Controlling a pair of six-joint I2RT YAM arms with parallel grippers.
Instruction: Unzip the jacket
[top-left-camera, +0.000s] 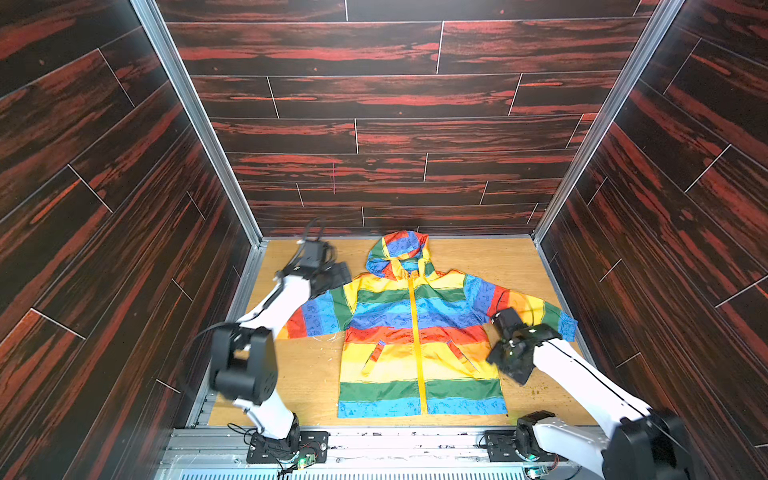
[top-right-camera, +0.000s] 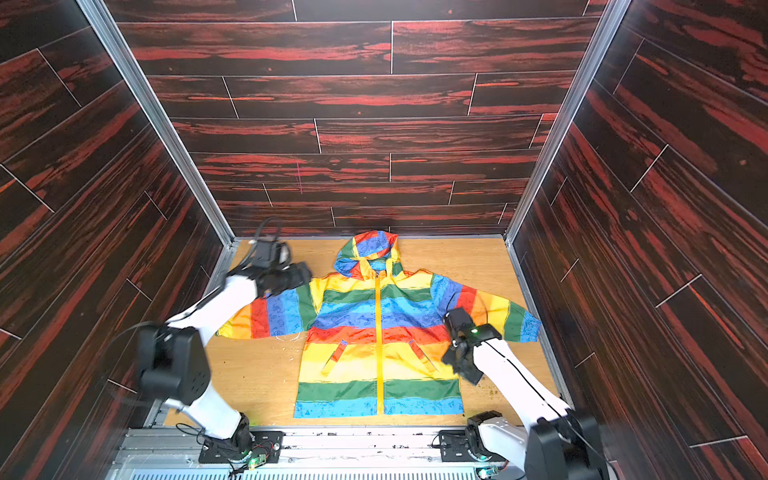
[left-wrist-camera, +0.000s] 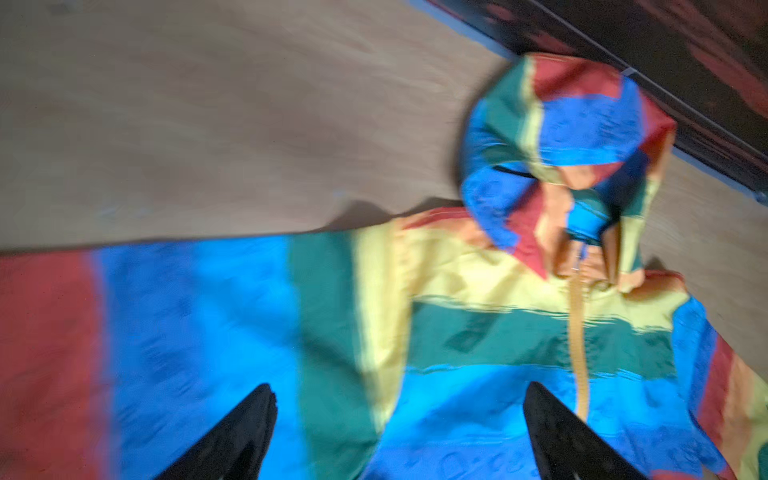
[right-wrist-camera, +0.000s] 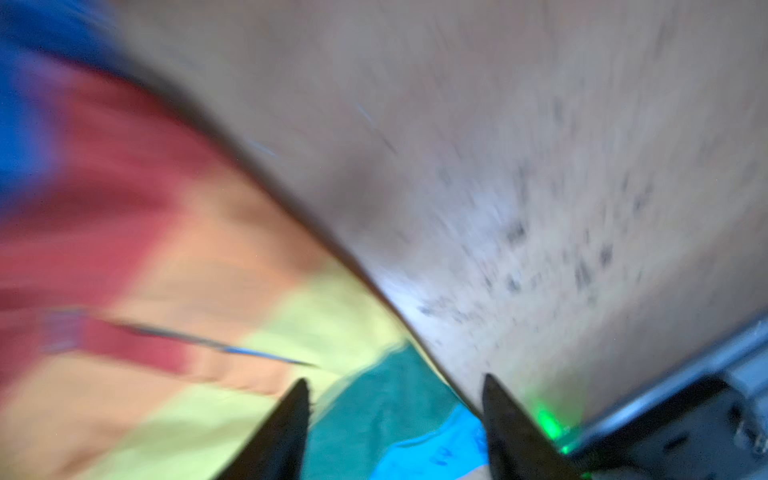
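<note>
A rainbow-striped hooded jacket (top-left-camera: 384, 320) lies spread flat, hood (top-right-camera: 368, 252) at the back, its orange front zipper (top-left-camera: 413, 344) closed from collar to hem. In the left wrist view the zip pull (left-wrist-camera: 581, 256) shows at the collar. My left gripper (top-left-camera: 332, 276) is open above the jacket's left-side sleeve near the shoulder, nothing between its fingers. My right gripper (top-left-camera: 504, 364) is at the lower right edge of the jacket, its fingers apart over fabric and table in the blurred right wrist view, with nothing visibly held.
The wooden table (top-left-camera: 312, 376) is bare around the jacket. Dark patterned walls with metal edges enclose the back and sides. A metal rail with mounts runs along the front edge.
</note>
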